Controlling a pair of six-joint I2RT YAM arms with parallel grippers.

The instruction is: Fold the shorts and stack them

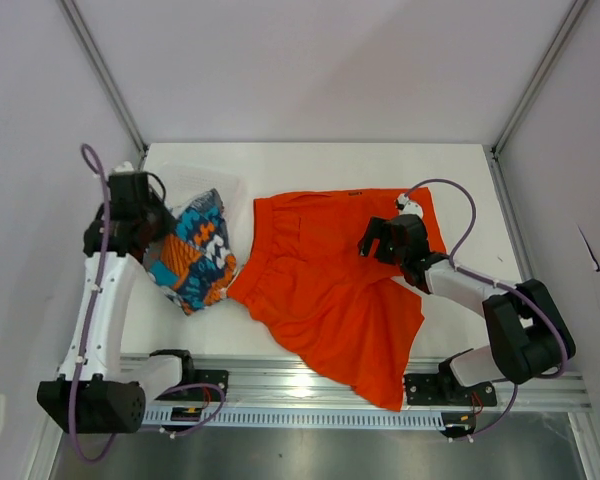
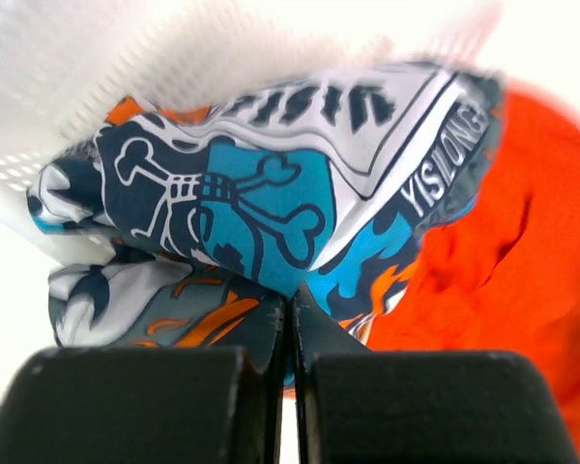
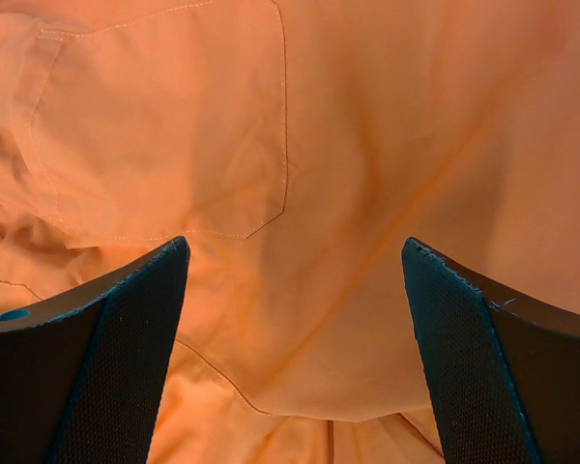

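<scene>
Patterned blue, orange and white shorts [image 1: 198, 262] hang from my left gripper, which is shut on their cloth at the left of the table. Their bunched print with white lettering fills the middle of the left wrist view. Red-orange shorts [image 1: 320, 280] lie spread across the middle, one part draped over the front edge. My right gripper stands open above them, over a stitched pocket [image 3: 155, 126], with nothing between its fingers.
A white perforated basket [image 1: 195, 175] stands at the back left, behind the patterned shorts. Bare table shows along the back and at the right. The front edge has a metal rail.
</scene>
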